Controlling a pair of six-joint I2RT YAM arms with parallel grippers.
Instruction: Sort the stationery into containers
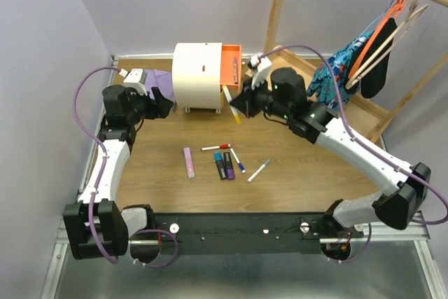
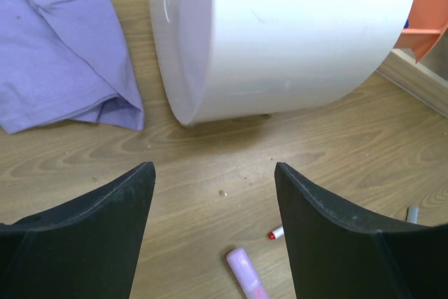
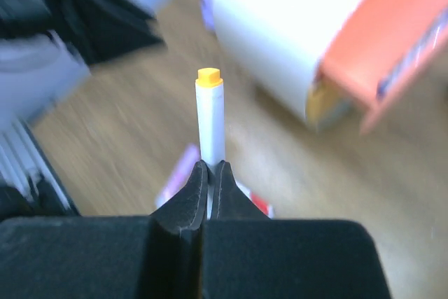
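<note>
My right gripper is shut on a white marker with a yellow end (image 3: 211, 120), raised above the table near the orange drawer (image 1: 230, 66). That drawer sticks out from the white rounded cabinet (image 1: 197, 75) and holds a pen. Over the left side of the table, my left gripper is open with nothing between its fingers. On the table lie a pink-purple marker (image 1: 189, 162), a red-capped marker (image 1: 215, 147), a blue-ended marker (image 1: 238, 160), a blue-topped dark marker (image 1: 220, 165), a purple-ended dark marker (image 1: 229, 165) and a white-grey pen (image 1: 258, 171).
A purple cloth (image 2: 66, 57) lies left of the cabinet. At the back right a wooden rack with a tray (image 1: 356, 108) carries hangers and clothes (image 1: 334, 75). The table's right front is clear.
</note>
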